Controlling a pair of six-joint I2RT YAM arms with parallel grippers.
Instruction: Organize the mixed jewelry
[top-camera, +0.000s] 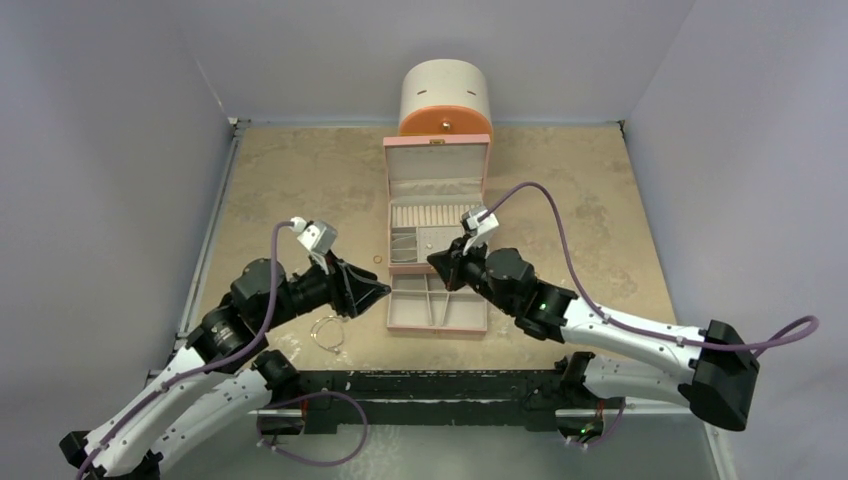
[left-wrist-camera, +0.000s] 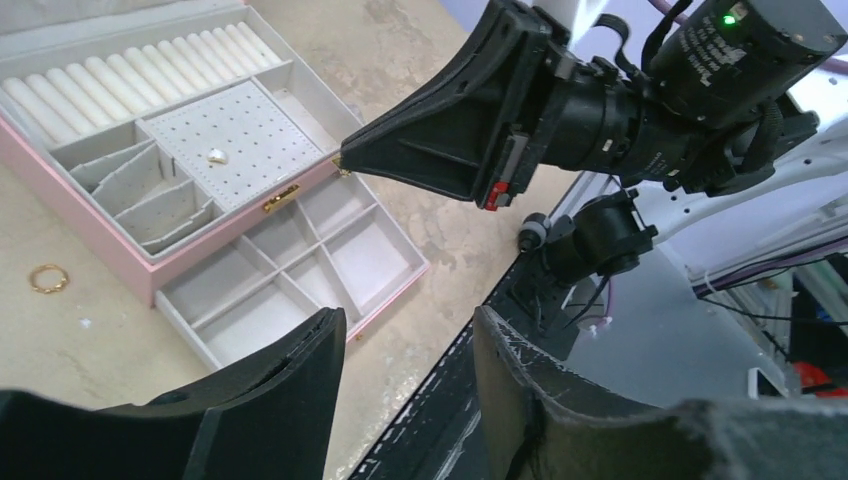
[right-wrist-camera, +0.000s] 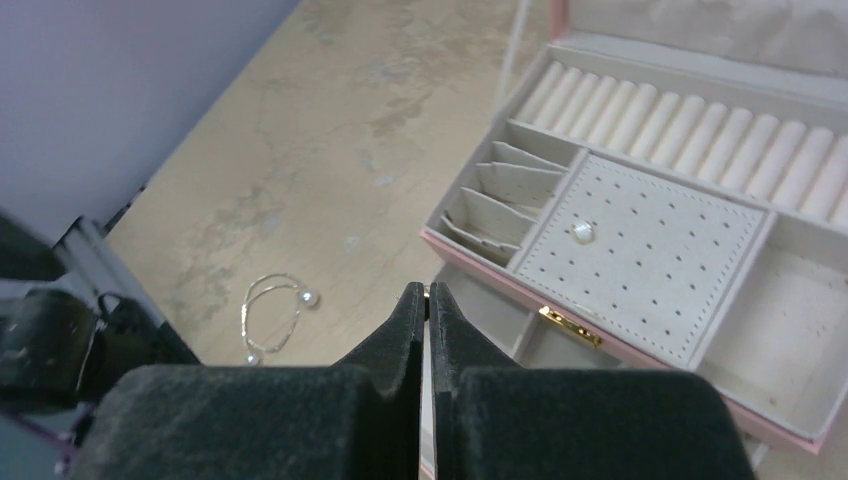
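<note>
The open pink jewelry box (top-camera: 391, 220) holds ring rolls (left-wrist-camera: 150, 73), pockets and a dotted pad (right-wrist-camera: 640, 255) with one small pearl-like stud (right-wrist-camera: 583, 231) on it. Its divided lower drawer (top-camera: 408, 313) is pulled out and looks empty. My right gripper is shut above the box's front edge; a tiny gold piece (left-wrist-camera: 343, 169) shows at its fingertips. My left gripper stands open, empty, left of the drawer in the top view. Left of the box lie a gold ring (left-wrist-camera: 48, 279) and a looped bracelet (right-wrist-camera: 245, 318) with pearl-like ends.
Behind the box stands a cream and orange drum-shaped container (top-camera: 445, 95). A tiny pale speck (left-wrist-camera: 86, 323) lies near the ring. The tabletop (top-camera: 300, 180) is clear on the far left and far right.
</note>
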